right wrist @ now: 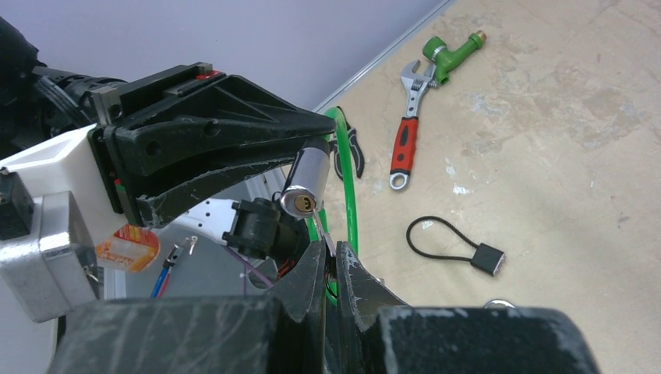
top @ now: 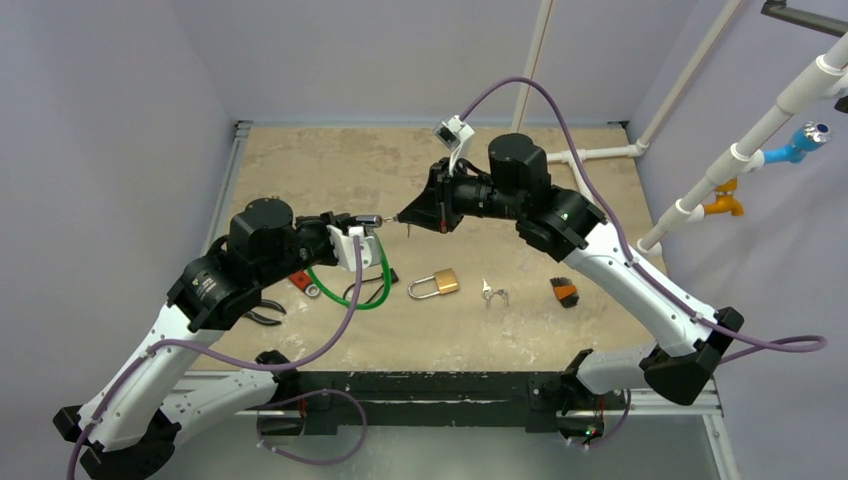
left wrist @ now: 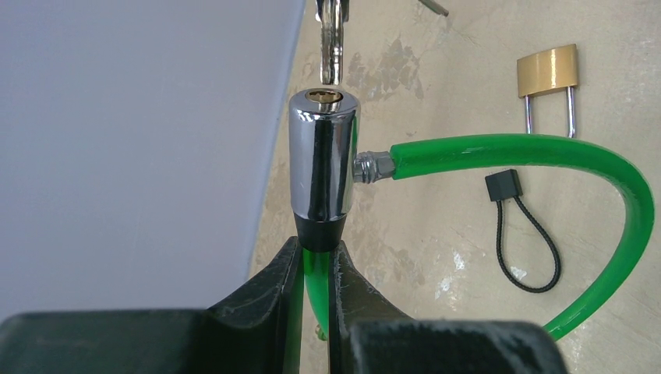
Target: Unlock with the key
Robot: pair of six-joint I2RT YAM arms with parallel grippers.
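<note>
My left gripper is shut on the green cable lock (left wrist: 322,156), whose chrome cylinder points up with its brass keyhole facing out. A silver key (left wrist: 332,47) hangs just in front of the keyhole, apart from it in the left wrist view. My right gripper is shut on this key, which points at the lock cylinder (right wrist: 310,175). In the top view the two grippers face each other, with lock and key between them above the board.
The board (top: 520,330) holds a brass padlock (top: 445,281), spare keys (top: 495,296), a brush (top: 564,291), a black cable loop (left wrist: 503,184) and a wrench (right wrist: 405,144). White pipes (top: 740,155) with taps run along the right wall.
</note>
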